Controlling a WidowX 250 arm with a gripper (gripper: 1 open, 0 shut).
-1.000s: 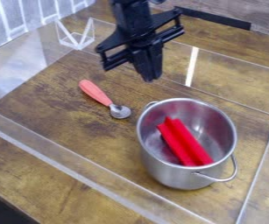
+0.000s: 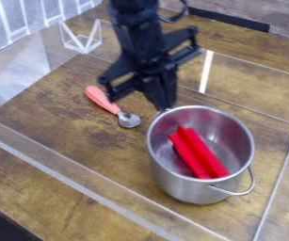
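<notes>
A steel pot point(image 2: 214, 186) with handles stands at the right of the wooden table, holding something long, red and flat-sided point(image 2: 197, 151). A pink-handled utensil point(image 2: 103, 100) with a round metal head lies left of the pot. My dark gripper point(image 2: 155, 94) hangs blurred above the table, just above and behind the pot's left side and right of the utensil. It is shut, with nothing visible between its fingers.
A transparent panel with a white frame point(image 2: 81, 40) is at the back left. Bare wooden tabletop point(image 2: 46, 193) spans the lower left. Clear strips cross the table's right and back.
My gripper has come down and forward toward the pot and utensil over the last second. The pot and utensil have not moved.
</notes>
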